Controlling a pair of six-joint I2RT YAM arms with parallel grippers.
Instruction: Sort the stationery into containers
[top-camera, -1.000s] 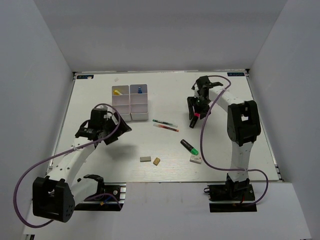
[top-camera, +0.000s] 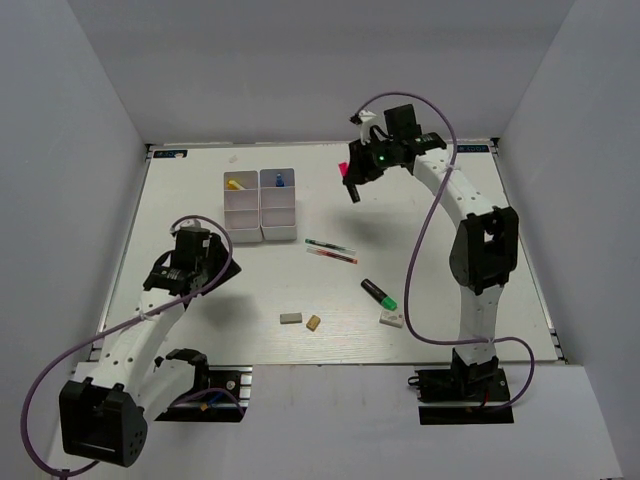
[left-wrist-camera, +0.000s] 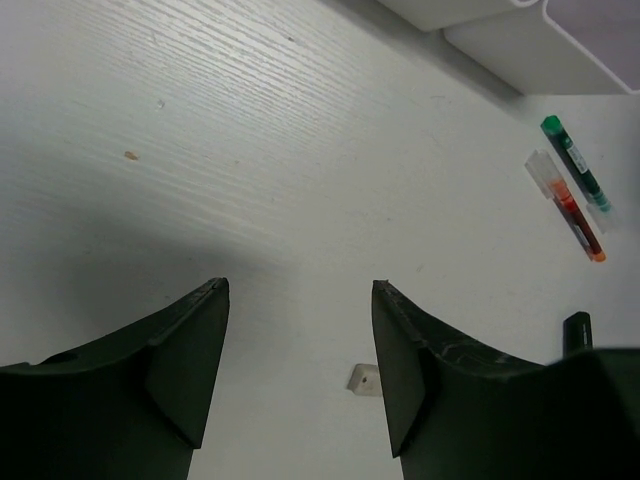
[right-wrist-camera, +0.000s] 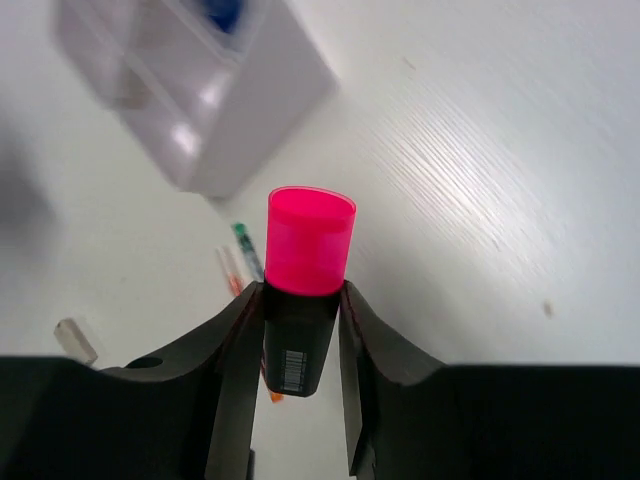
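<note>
My right gripper (top-camera: 350, 170) is shut on a pink-capped black marker (right-wrist-camera: 310, 240), held in the air right of the organisers. Two white compartment organisers (top-camera: 242, 222) stand side by side at back centre, holding a yellow and a blue item. My left gripper hangs open over the left of the table, empty. A green pen (top-camera: 325, 244) and a red pen (top-camera: 340, 256) lie mid-table. A green-capped black marker (top-camera: 375, 292), a grey block (top-camera: 291, 318), a tan block (top-camera: 313, 323) and a pale block (top-camera: 391, 319) lie nearer the front.
The table (top-camera: 440, 270) is clear at the right, far left and back right of the organisers. Purple cables loop over both arms.
My right gripper has lifted the pink-capped marker off the table and moved it toward the back left. My left gripper has drawn back to the left.
</note>
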